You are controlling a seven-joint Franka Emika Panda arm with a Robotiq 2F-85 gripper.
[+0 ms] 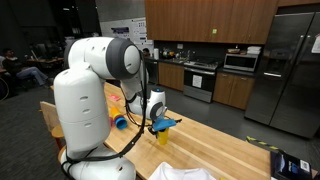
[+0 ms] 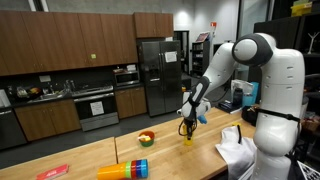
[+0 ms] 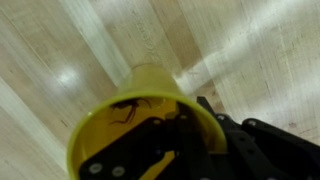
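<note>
A yellow cup (image 3: 85, 150) stands on the wooden table, seen from above in the wrist view, with a small dark spider-like shape on its inside. Over its near rim sits my gripper, its black fingers on either side of the yellow edge. Whether they press on the rim is hard to make out. The same yellow cup (image 1: 163, 138) shows directly under the gripper (image 1: 162, 126) in exterior view 1. In exterior view 2 the cup (image 2: 187, 141) is small, below the arm's end.
A round container with colourful items (image 2: 146, 137) and an orange-and-blue cylinder (image 2: 129, 168) lie elsewhere on the table. White cloth (image 1: 182, 172) covers part of the near edge. Bare tabletop (image 1: 215, 145) extends to the right of the cup.
</note>
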